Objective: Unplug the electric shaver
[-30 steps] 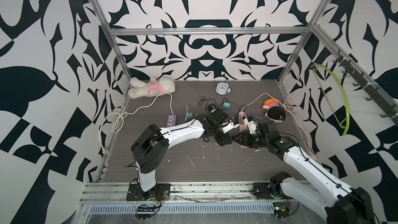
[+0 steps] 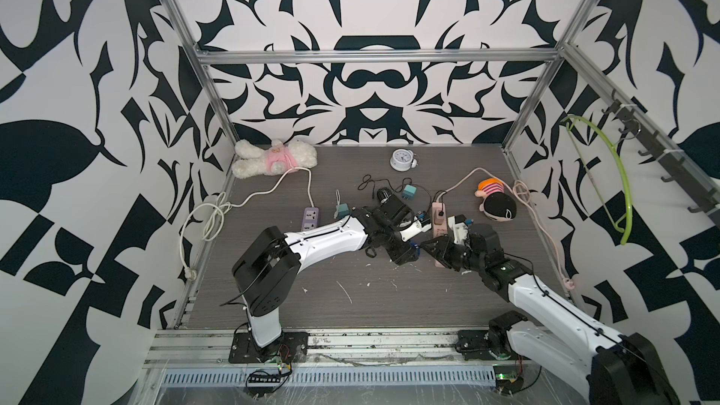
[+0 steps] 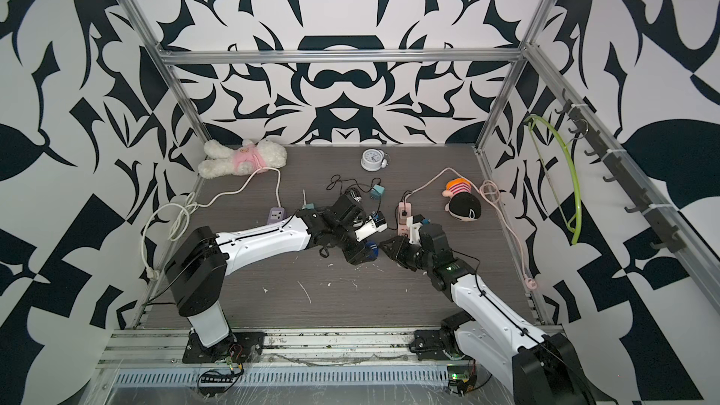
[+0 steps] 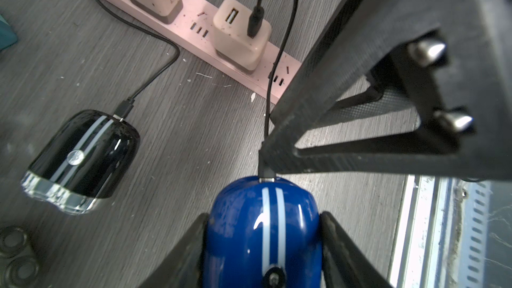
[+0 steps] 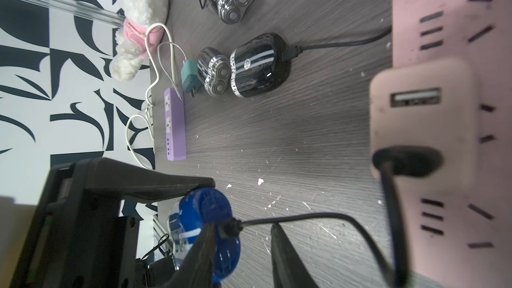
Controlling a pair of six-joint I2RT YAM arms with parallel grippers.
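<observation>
My left gripper is shut on a glossy blue shaver (image 4: 265, 224), its fingers on both sides of the body. A black cable plug (image 4: 265, 168) sits at the shaver's end. From there its cable (image 4: 292, 5) loops to a beige USB adapter (image 4: 240, 32) on the pink power strip (image 4: 197, 56). My right gripper stands partly open around the cable end, with a visible gap between its fingers. In the left wrist view, one right fingertip overlaps the plug; I cannot tell whether they touch.
A black shaver (image 4: 85, 154) with its own cable lies on the table beside the strip. Farther off are a teal adapter (image 5: 190, 76), a purple power strip (image 5: 175, 125) and a white plush (image 5: 141, 2). The table's front middle is clear apart from small scraps.
Both arms have shifted only slightly. The right arm's forearm and elbow have moved a little left and down, its gripper staying next to the left one. The left arm is nearly still.
</observation>
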